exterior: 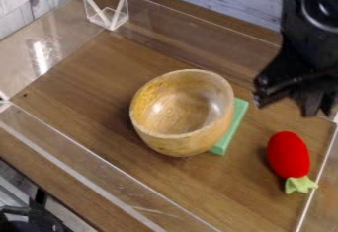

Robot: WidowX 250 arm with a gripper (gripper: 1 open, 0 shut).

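A wooden bowl (183,113) sits in the middle of the tabletop, with a green rectangular object (230,127) under or beside its right side. A red oval toy with a pale green leafy end (288,157) lies at the lower right. My dark gripper (284,96) hangs at the upper right, above the red toy and right of the bowl, blurred; how far its fingers are apart is hard to make out.
Clear plastic walls (106,12) border the wooden surface (93,93). The left and back parts of the surface are free. A dark object is at the bottom left edge.
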